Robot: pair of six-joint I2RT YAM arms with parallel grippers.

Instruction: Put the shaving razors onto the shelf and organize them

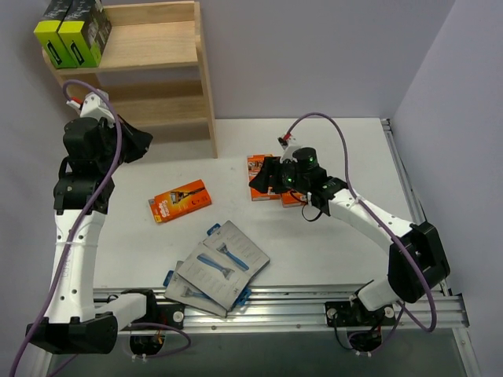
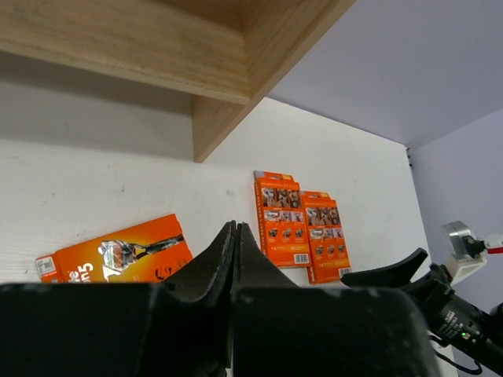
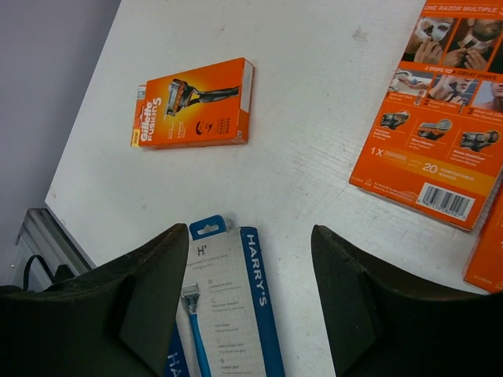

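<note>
An orange razor box lies flat on the table in front of the wooden shelf. My left gripper is up by the shelf's lower board, clear of the box, with its fingertips together and nothing between them. My right gripper is open and empty, near two more orange boxes that lie side by side, partly behind it in the top view. Three grey razor packs overlap at the front of the table. On the shelf's upper board, two green-and-black boxes stand at the left.
The shelf's right side panel stands between the left gripper and the table's right half. The lower board looks empty where it shows. White tabletop is bare at the right, up to the metal rail.
</note>
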